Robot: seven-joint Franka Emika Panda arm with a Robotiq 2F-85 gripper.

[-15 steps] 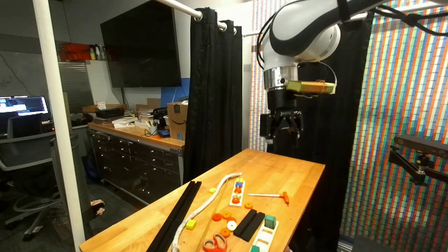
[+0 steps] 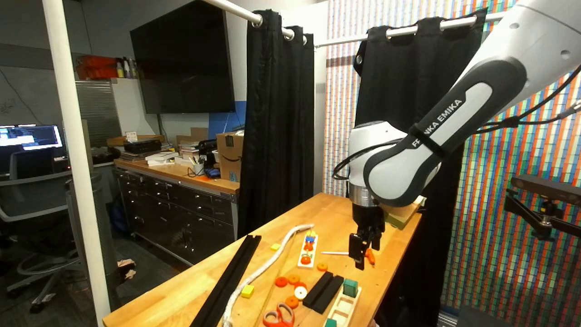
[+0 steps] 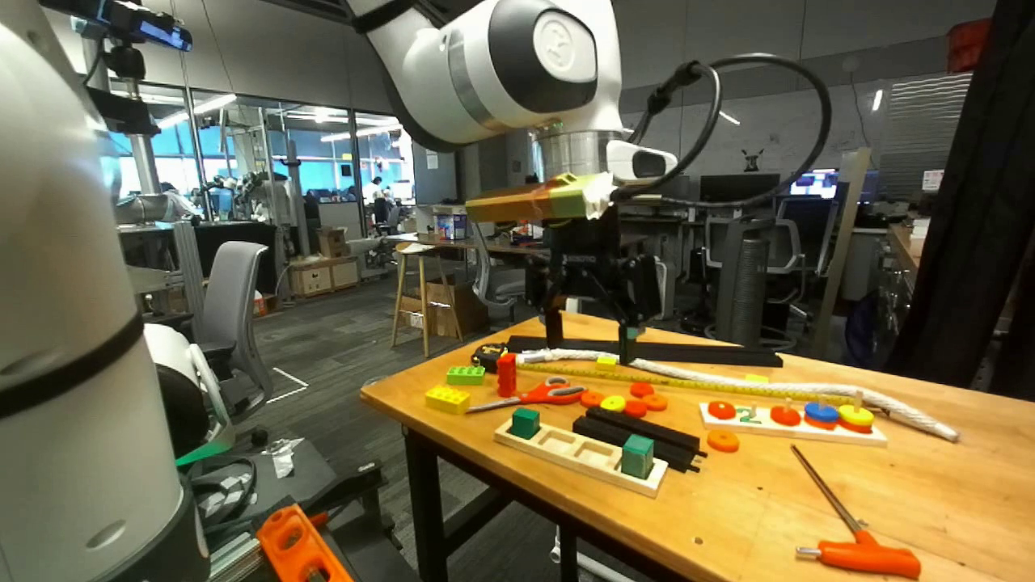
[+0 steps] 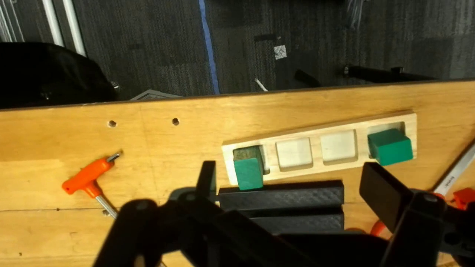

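My gripper is open, its black fingers [image 4: 205, 180] wide apart and nothing held between them. It hangs above the table, as its position in exterior view 2 [image 3: 589, 339] also shows. In the wrist view, a pale wooden tray [image 4: 315, 149] with several square recesses lies beyond the fingertips. A green block [image 4: 248, 172] stands in its left end recess and another green block [image 4: 392, 147] in its right end one; the two recesses between are empty. Two black bars [image 4: 285, 195] lie beside the tray, partly hidden by the gripper.
An orange-handled hex key [image 4: 91, 175] lies left of the tray. Scissors [image 3: 548, 392], coloured rings [image 3: 640, 390], a white peg board [image 3: 791, 427], toy bricks [image 3: 448, 398] and a white rope [image 3: 776, 383] occupy other parts of the table. The table edge runs close behind the tray.
The arm has come down from high above the far end of the table to low over it. In exterior view 1 my gripper now partly covers the hex key. The table objects look unmoved.
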